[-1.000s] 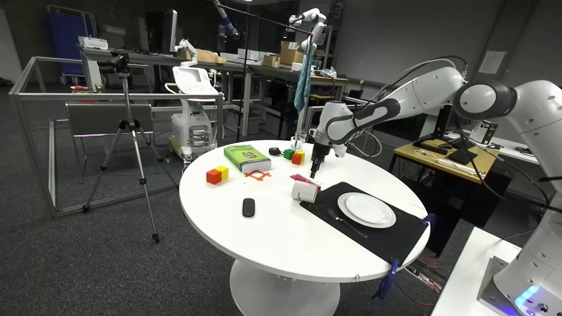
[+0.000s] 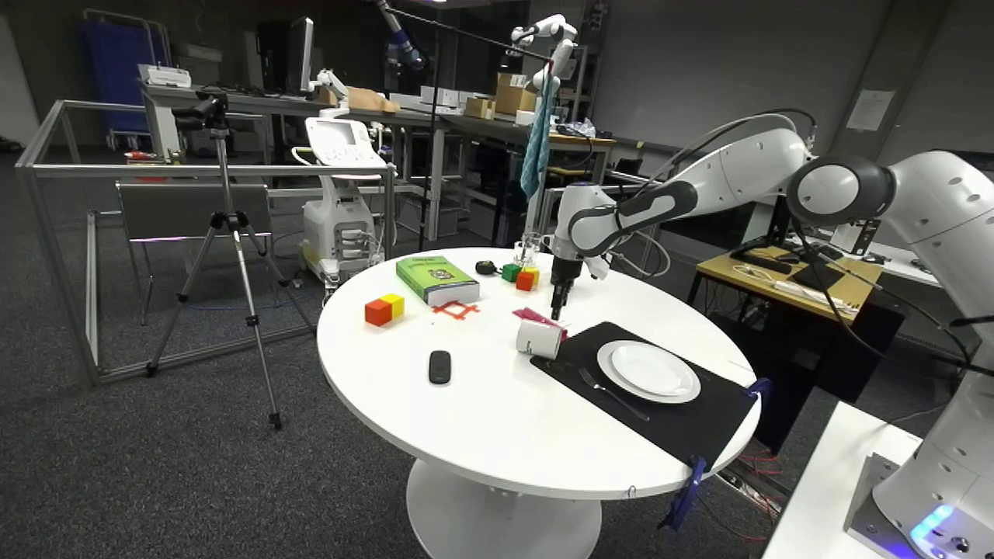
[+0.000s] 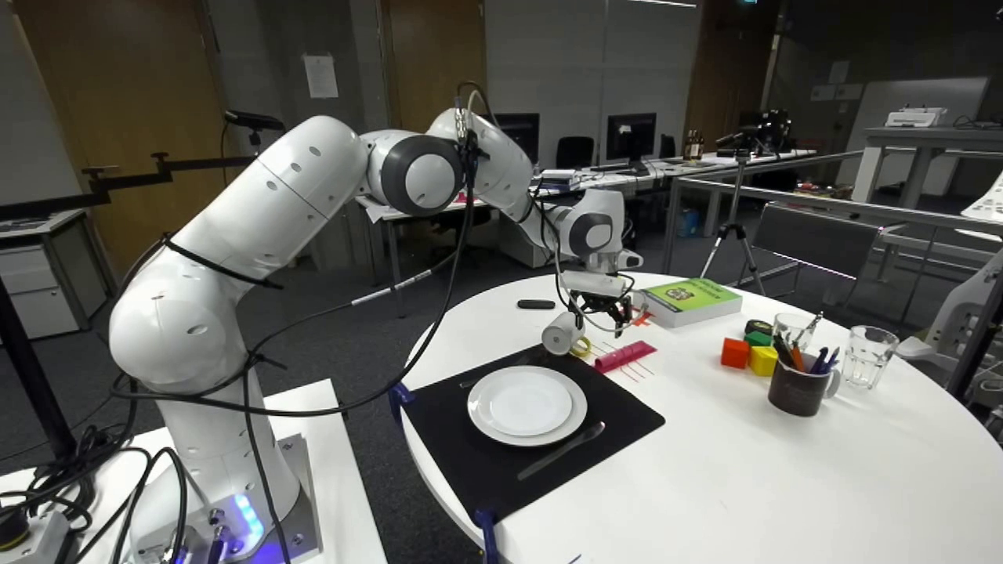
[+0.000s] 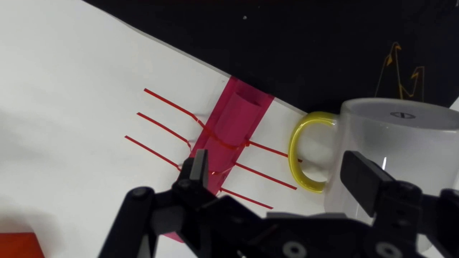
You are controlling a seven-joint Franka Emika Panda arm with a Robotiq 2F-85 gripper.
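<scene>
A white mug (image 4: 387, 142) with a yellow handle (image 4: 293, 150) lies on its side at the edge of the black placemat (image 4: 275, 38). Beside the handle is a pink strip (image 4: 241, 114) on the table, with thin red lines running out from both sides. My gripper is open above them; in the wrist view its left finger overlaps the pink strip and its right finger overlaps the mug's body, with the handle between the two. Nothing is held. In exterior view 1 the mug (image 2: 540, 338) shows just in front of the gripper (image 2: 557, 313).
On the placemat are stacked white plates (image 3: 529, 401), a knife (image 3: 561, 451) and a fork (image 2: 610, 393). A green book (image 3: 691, 299), colored blocks (image 3: 736, 353), a dark pen mug (image 3: 797, 385) and glasses stand around. The table's near left in exterior view 1 holds a black object (image 2: 439, 367).
My gripper has shifted slightly and now points more steeply down, close to the mug and pink strip. The mug and other table objects look unmoved.
</scene>
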